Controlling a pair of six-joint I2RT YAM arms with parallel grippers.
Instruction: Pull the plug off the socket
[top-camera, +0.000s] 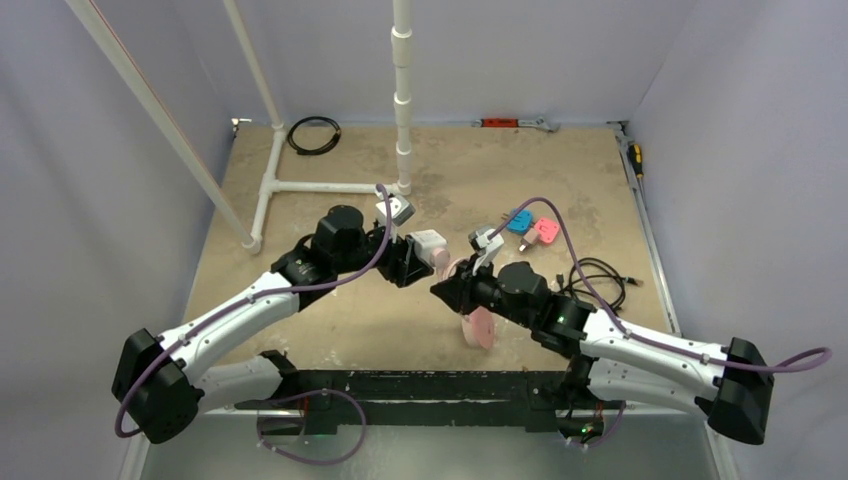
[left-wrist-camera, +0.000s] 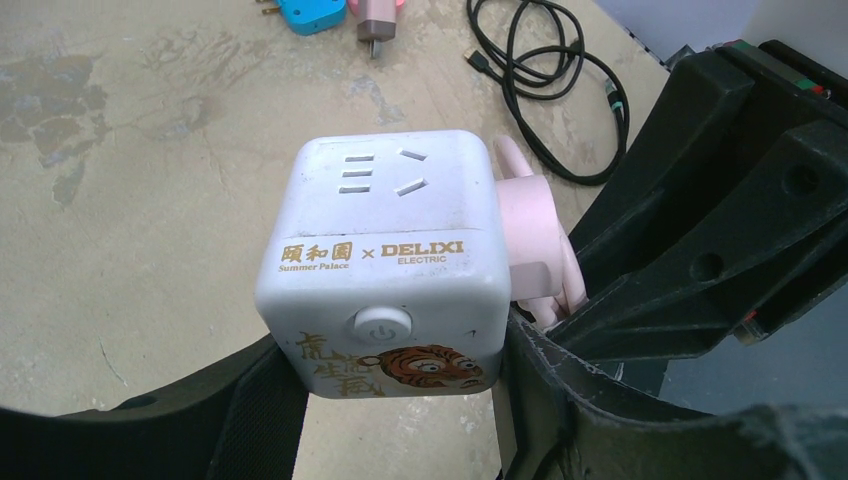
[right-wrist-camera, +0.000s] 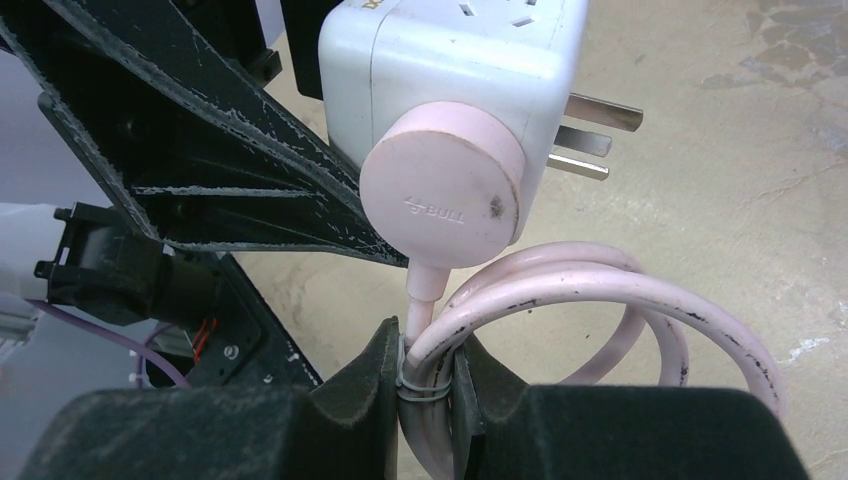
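My left gripper is shut on the white cube socket, holding it above the table; the cube's metal prongs stick out of one side. A round pink plug sits against another face of the cube, with no gap visible between them. From the plug a pink cable runs down into a tied bundle. My right gripper is shut on that bundled cable just below the plug, around the tie. In the top view the white socket shows between the two arms.
A blue plug and a pink one lie on the table behind the right arm, near a coiled black cable. White pipes stand at the back left. The table's centre back is clear.
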